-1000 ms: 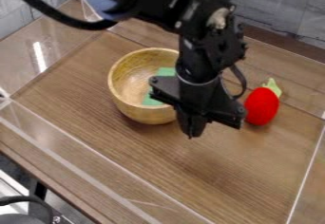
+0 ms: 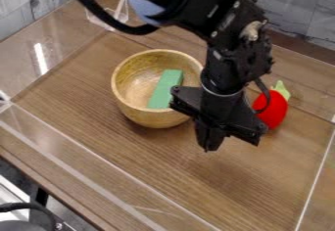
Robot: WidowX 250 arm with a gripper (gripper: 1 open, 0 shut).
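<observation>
The black gripper [image 2: 215,117] hangs over the middle of the wooden table [image 2: 92,166], pointing down, its fingers apart. A wooden bowl [image 2: 131,72] sits left of it, holding a green block [image 2: 165,88]. A red object [image 2: 271,108] with a green leafy top lies to its right, partly hidden by the gripper.
The front and left of the table are bare. A light object is at the top left edge, behind the arm. A dark cable or part shows at the bottom left corner.
The gripper has shifted slightly right, toward the red object, and now covers more of it. The green block in the bowl is more exposed.
</observation>
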